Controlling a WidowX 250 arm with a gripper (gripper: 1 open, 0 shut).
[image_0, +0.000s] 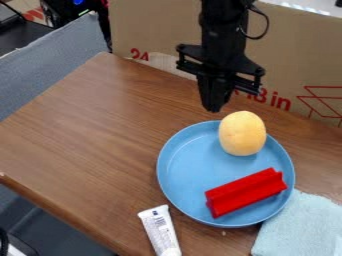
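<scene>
The black gripper (214, 100) hangs above the table, just behind and a little above the blue plate, shut with nothing visible between its fingers. A pale orange rounded object (242, 133) sits at the back of the blue plate (187, 165). A red block-like object (245, 192) lies at the plate's front, tilted diagonally.
A white tube (159, 231) lies in front of the plate, and a pale blue cloth (298, 230) is at the right front. A cardboard box (160, 35) stands along the back. The wooden table's left part (80, 130) is clear.
</scene>
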